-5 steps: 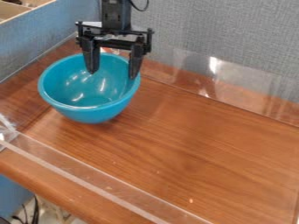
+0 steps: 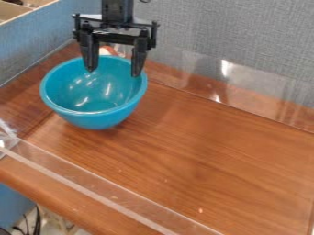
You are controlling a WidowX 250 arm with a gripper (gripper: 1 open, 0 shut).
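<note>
A blue bowl [image 2: 88, 106] stands on the wooden table at the upper left, its inside looking empty. Over it hangs my black gripper [image 2: 113, 66], its two fingers apart with nothing visible between them, their tips at about the height of the rim or just inside it.
The bare wooden table [image 2: 203, 170] stretches to the right and front. A grey wall [image 2: 240, 46] with a clear strip along its foot runs behind, and a blue-grey side panel [image 2: 31, 55] stands at the left. Cables lie below the front left edge.
My gripper has moved slightly left and up over the bowl. The bowl has stayed in place.
</note>
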